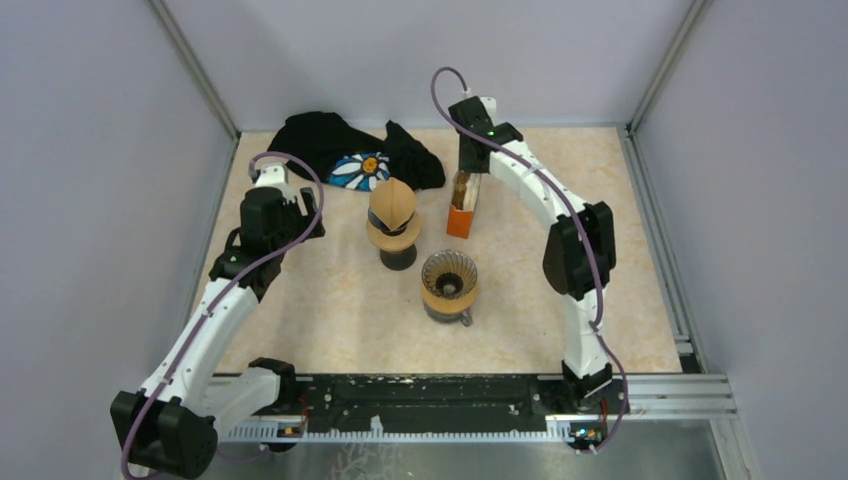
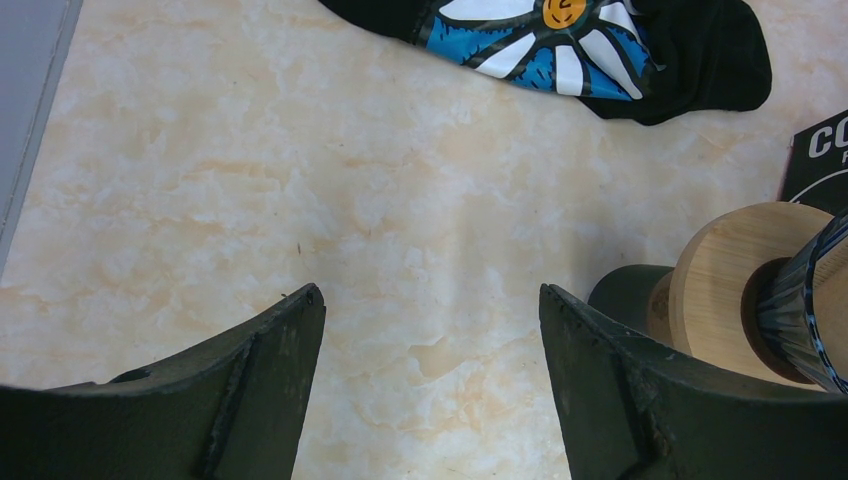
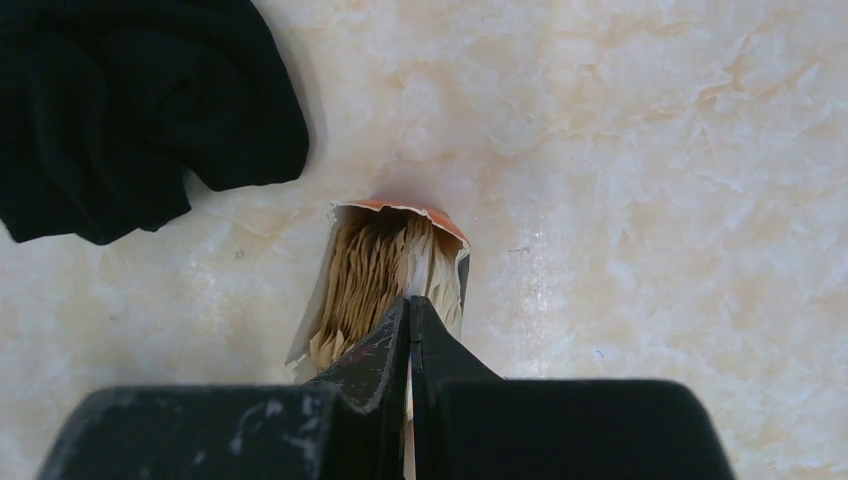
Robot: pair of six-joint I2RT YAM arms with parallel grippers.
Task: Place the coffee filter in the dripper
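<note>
An orange box of paper filters (image 1: pixel 459 222) stands right of centre; in the right wrist view its packed brown and white filters (image 3: pixel 366 265) show through the open top. My right gripper is shut at the filters' edges, with nothing visible between its fingertips. The clear ribbed dripper (image 1: pixel 449 272), on a server with a wooden collar (image 1: pixel 444 302), looks empty. A second dripper to its upper left holds a folded brown filter (image 1: pixel 392 200). Over bare table at the left, my left gripper stays open and empty.
A black cloth (image 1: pixel 318 138) with a blue and white flower print (image 1: pixel 359 171) lies along the back left. Free table (image 1: pixel 590 330) stretches at the right and front. The second dripper's wooden collar (image 2: pixel 700 285) is close to the left gripper's right finger.
</note>
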